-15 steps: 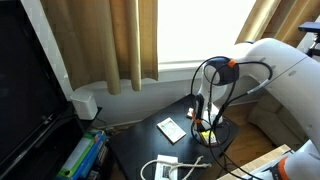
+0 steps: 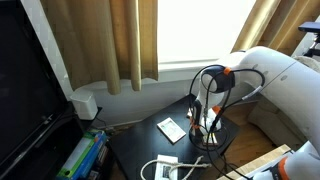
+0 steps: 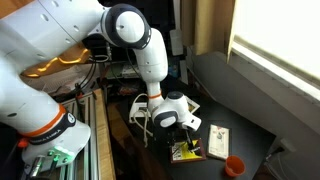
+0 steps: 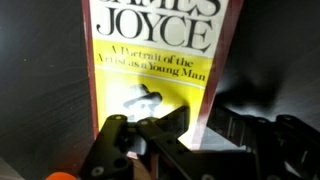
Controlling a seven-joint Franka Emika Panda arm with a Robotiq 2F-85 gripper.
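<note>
A paperback book (image 4: pixel 155 65) with a white, yellow and red cover lies flat on the dark table, its "James Joyce" title readable in the wrist view. In exterior view 2, the book (image 3: pixel 187 152) shows partly from under my gripper (image 3: pixel 178 137). My gripper is low over the book, with dark fingers spread on either side of the cover's right edge in the wrist view. Its fingers look part open. Whether the fingers touch the book cannot be made out.
A white rectangular item (image 3: pixel 218 141) and an orange-red cup (image 3: pixel 235 167) stand near the book. A white cable (image 2: pixel 150 166) lies at the table's front, with several colourful books (image 2: pixel 82 152) further left. Table between them is clear.
My arm has shifted slightly and come down around the book since a second ago. Less of the yellow cover shows beside the gripper. The white item and cable have stayed put.
</note>
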